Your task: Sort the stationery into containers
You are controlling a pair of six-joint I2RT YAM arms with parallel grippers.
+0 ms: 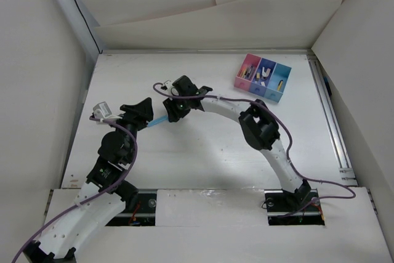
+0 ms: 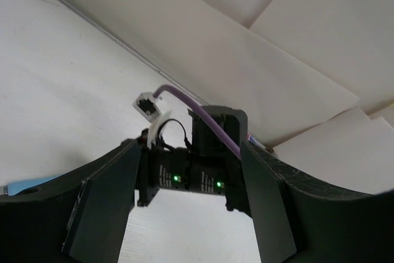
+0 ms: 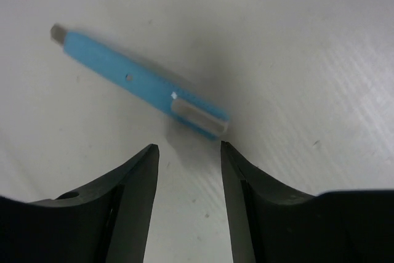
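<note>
A light blue pen-like item (image 1: 156,121) with a grey clip lies on the white surface between my two grippers; in the right wrist view the blue item (image 3: 132,81) lies just beyond my right gripper's fingertips (image 3: 188,148), which stand apart with nothing visible between them. My left gripper (image 1: 140,113) is left of the item; in the left wrist view its fingers (image 2: 98,201) stand apart, nothing seen between them, with my right arm beyond. A divided container (image 1: 275,94) in pink, dark blue and light blue holds several small stationery items at the back right.
The white table (image 1: 203,146) is clear in the middle and front. White panels (image 1: 225,23) wall the back and sides. A metal rail (image 1: 330,121) runs along the right edge, and purple cables lie over both arms.
</note>
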